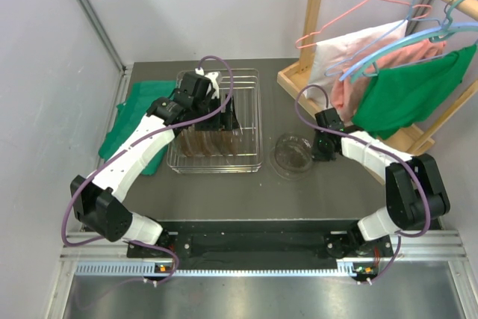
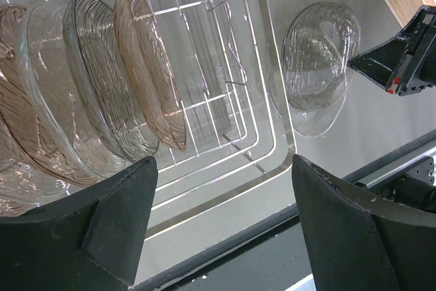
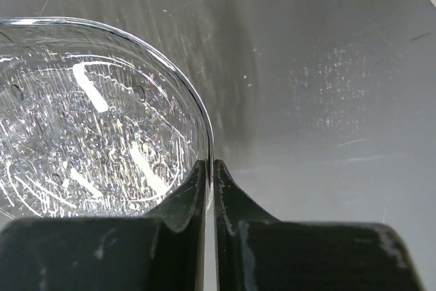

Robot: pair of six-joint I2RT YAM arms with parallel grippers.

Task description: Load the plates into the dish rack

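Several clear and amber glass plates point(image 2: 95, 80) stand upright in the wire dish rack point(image 1: 258, 121). My left gripper is over the rack, open, its fingers wide apart and empty. To the right of the rack, a clear glass plate point(image 1: 293, 153) is at the counter, overlapping another clear outline point(image 2: 320, 124) beneath it. My right gripper is shut with the plate's right rim point(image 3: 201, 110) thin between its fingertips. How far the held plate is off the counter cannot be told.
A green cloth point(image 1: 134, 121) lies left of the rack. At the right stands a wooden drying stand point(image 1: 302, 72) with hangers and cloths, close behind my right arm. Bare counter point(image 1: 299, 199) lies in front of the plate.
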